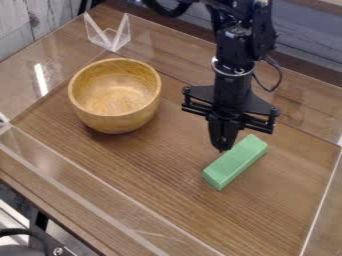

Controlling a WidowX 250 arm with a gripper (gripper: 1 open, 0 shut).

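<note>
The black robot gripper (229, 128) hangs over the middle right of the wooden table, shut, with nothing visible between its fingers. A green rectangular block (235, 162) lies flat on the table just below and to the right of the fingertips, set diagonally. To the left stands a large yellow-tan bowl (116, 92), apart from the gripper and the block.
A small clear plastic object (108, 35) stands near the back left edge of the wooden table (120, 190). The front and middle left of the table are bare. A dark cable or part shows at the bottom left corner.
</note>
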